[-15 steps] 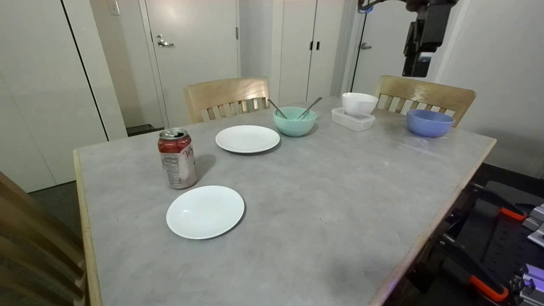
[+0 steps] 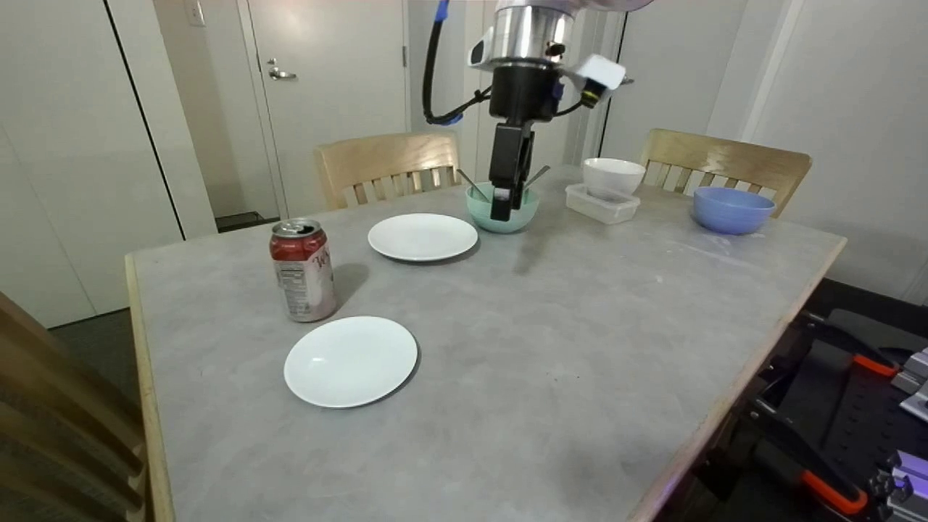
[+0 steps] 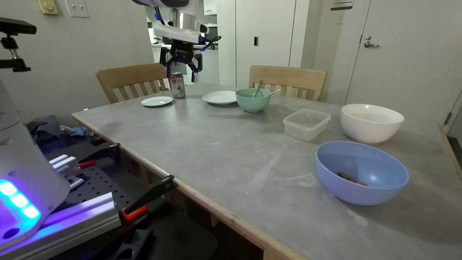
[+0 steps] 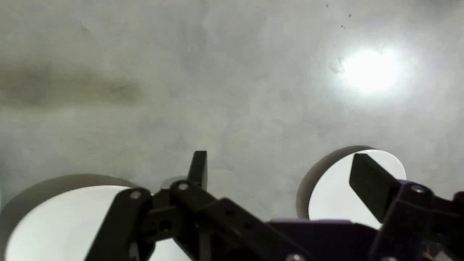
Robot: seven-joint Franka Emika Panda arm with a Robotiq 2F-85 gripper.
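Observation:
My gripper (image 3: pixel 182 78) hangs above the table, its fingers wide open and empty. In exterior view 1 it blocks part of the mint bowl (image 2: pixel 481 210), which has two utensils leaning in it. A red and silver can (image 2: pixel 301 274) stands upright towards the left side of the table. Close to the can lies a small white plate (image 2: pixel 350 362), and a larger white plate (image 2: pixel 423 236) lies farther back. Both plates look empty. From the wrist view, the larger plate (image 4: pixel 65 222) is at lower left and the small plate (image 4: pixel 339 195) is partly behind one finger.
A blue bowl (image 3: pixel 361 173) with some brown pieces inside sits near a white bowl (image 3: pixel 371 123) and a clear plastic container (image 3: pixel 306 124). Wooden chairs (image 3: pixel 288 78) surround the table. The middle of the table (image 2: pixel 557 322) is bare.
In exterior view 1, the gripper has moved left and lower, from above the blue bowl's side to in front of the mint bowl. The tableware and can have stayed put.

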